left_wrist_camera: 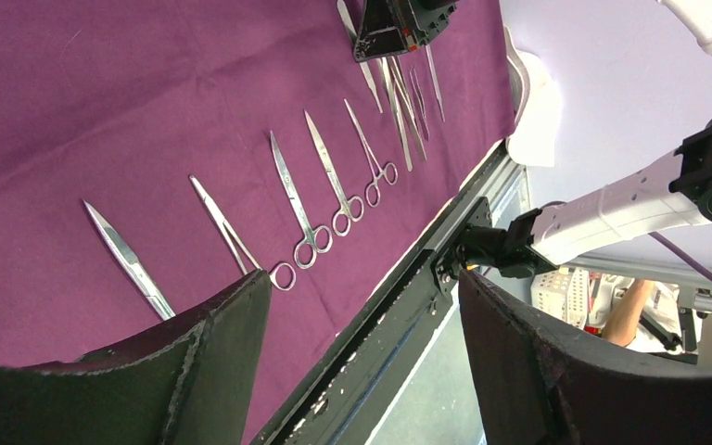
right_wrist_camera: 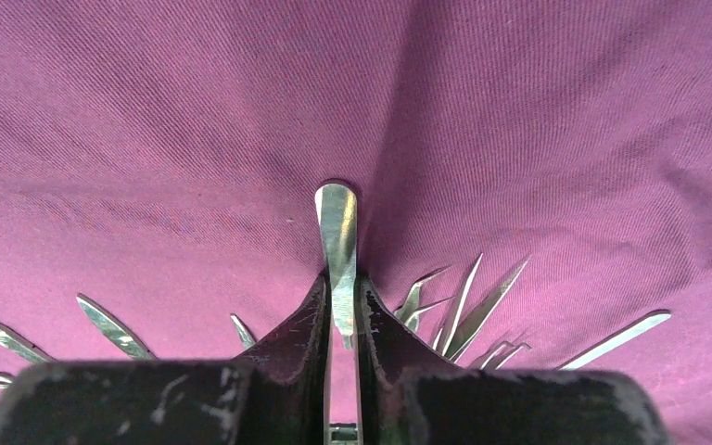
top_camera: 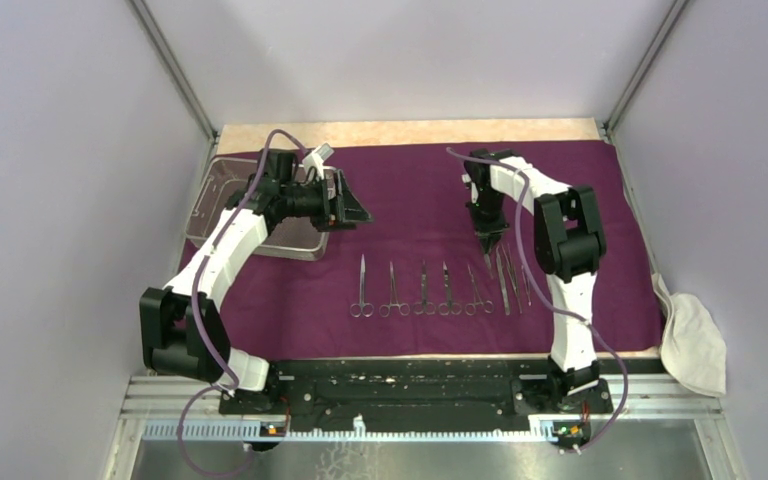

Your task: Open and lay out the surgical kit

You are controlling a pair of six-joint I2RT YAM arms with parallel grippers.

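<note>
On the purple cloth [top_camera: 410, 190], a row of scissors and clamps [top_camera: 395, 305] lies along the front, with several slim tweezers and blades [top_camera: 505, 290] to their right. My right gripper is low among these slim tools, its fingertips on either side of a flat steel handle [right_wrist_camera: 337, 222]; whether it grips it I cannot tell. My left gripper [top_camera: 350, 210] hangs over the right side of the steel tray [top_camera: 205, 205], fingers apart; in the left wrist view nothing is between them.
A white cloth [top_camera: 692, 340] hangs outside the right front corner. The cloth's middle and back are clear between the arms. The front edge of the table [top_camera: 410, 365] runs just below the row of tools.
</note>
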